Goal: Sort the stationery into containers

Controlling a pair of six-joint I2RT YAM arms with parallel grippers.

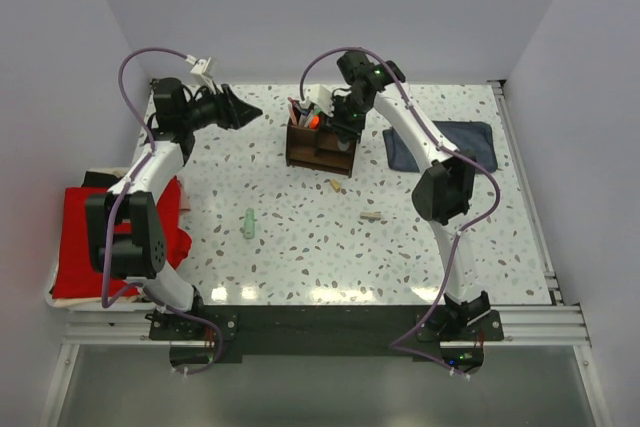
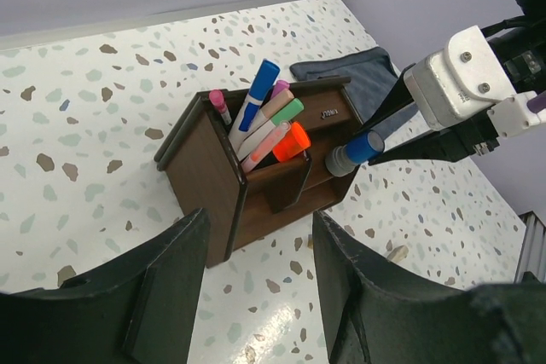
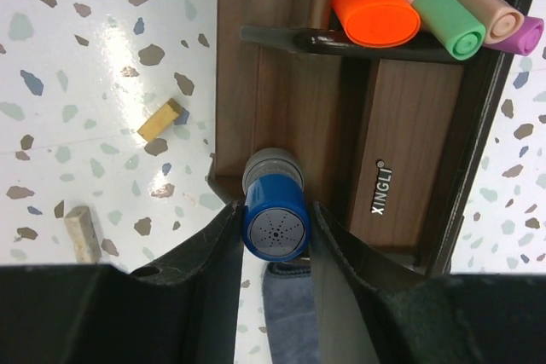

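Note:
A dark wooden organizer (image 1: 320, 158) stands at the back middle of the table, markers in its rear left compartment, among them an orange-capped one (image 3: 376, 12) and a green-capped one (image 3: 461, 26). My right gripper is shut on a small cylinder with a blue perforated cap (image 3: 276, 215) and a clear ribbed body. In the left wrist view this blue-capped cylinder (image 2: 363, 147) is tilted, its clear end inside the right-hand compartment. Left of the organizer my left gripper hangs apart from it, fingers spread with nothing between them.
On the table lie a green item (image 1: 249, 223), a small yellow block (image 3: 159, 120) and a beige block (image 3: 82, 234). A dark blue cloth (image 1: 440, 146) is spread at the back right; red cloth (image 1: 82, 247) lies off the left edge. The front middle is mostly bare.

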